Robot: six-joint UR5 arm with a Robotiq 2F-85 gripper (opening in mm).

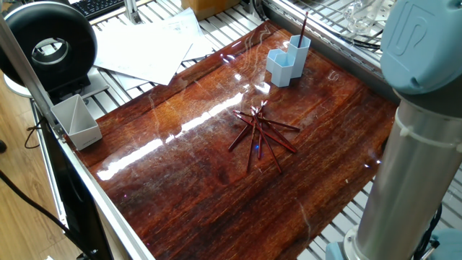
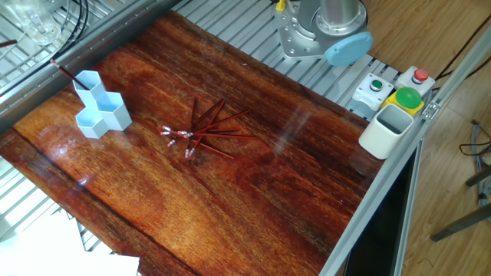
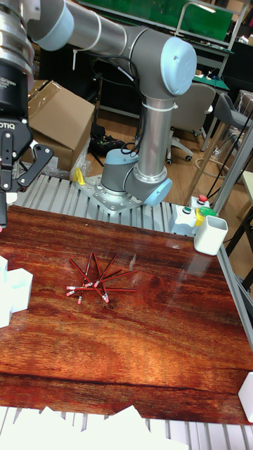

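Observation:
Several dark red pencils point(image 1: 261, 137) lie crossed in a loose pile on the glossy wooden board point(image 2: 222, 207). A light-blue holder of joined hexagonal cups point(image 2: 107, 115) stands near the board's edge, with one pencil point(image 2: 70, 74) leaning upright in a cup. In exterior view 3 the holder point(image 3: 16, 289) is cut by the left edge. Above it there, my black gripper point(image 3: 6, 199) hangs partly out of frame. One finger's linkage shows, but the frame edge cuts off the rest, so its opening and anything between the fingers are hidden.
A white square cup point(image 2: 381, 132) stands at one board corner, beside the button boxes point(image 2: 374, 88). Another white container point(image 1: 76, 121) sits at a different corner. Papers point(image 1: 148, 50) lie off the board. Much of the board is bare.

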